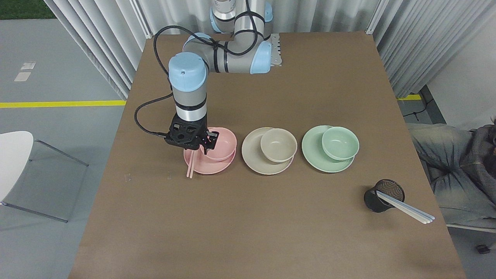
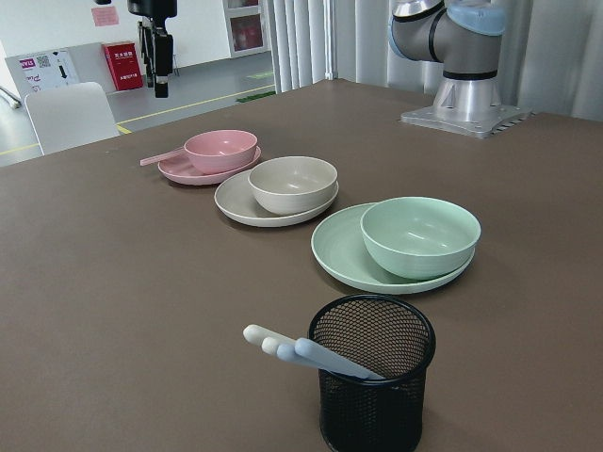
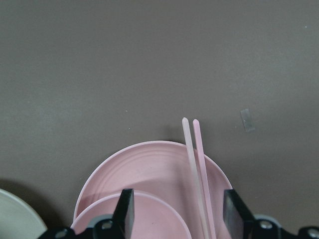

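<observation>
My gripper (image 1: pixel 200 144) hangs over the pink plate (image 2: pixel 188 171) with its pink bowl (image 1: pixel 222 142), fingers apart with nothing held between them in the wrist view. Pink chopsticks (image 3: pixel 202 164) lie across the plate's edge, below and between the fingertips. To the right stand a cream bowl (image 1: pixel 278 144) on a cream plate (image 1: pixel 253 155) and a green bowl (image 1: pixel 340 142) on a green plate (image 1: pixel 316 153).
A black mesh cup (image 2: pixel 372 414) near the right front holds several pale chopsticks (image 1: pixel 411 211). The table's front and left parts are otherwise clear. A person sits past the right edge.
</observation>
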